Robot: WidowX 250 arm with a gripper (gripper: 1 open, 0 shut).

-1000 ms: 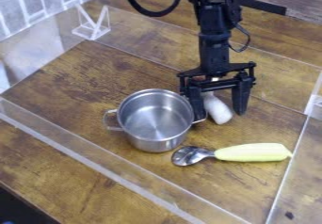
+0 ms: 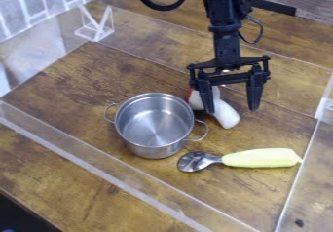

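Observation:
A steel pot point(image 2: 155, 126) with side handles stands on the wooden table. Just right of it lies a white elongated object point(image 2: 223, 113) with some red at its upper end. My black gripper point(image 2: 228, 99) is over that object, its fingers apart; whether anything is between them is unclear. In front lies a spoon point(image 2: 198, 161) with a thick pale yellow handle point(image 2: 262, 158).
A clear plastic stand point(image 2: 95, 23) is at the back left. The left part of the wooden table point(image 2: 65, 99) is bare, and transparent edges run along the near and right sides.
My gripper has risen slightly and moved a little to the right. The pot appears shifted slightly left. The other objects look unmoved.

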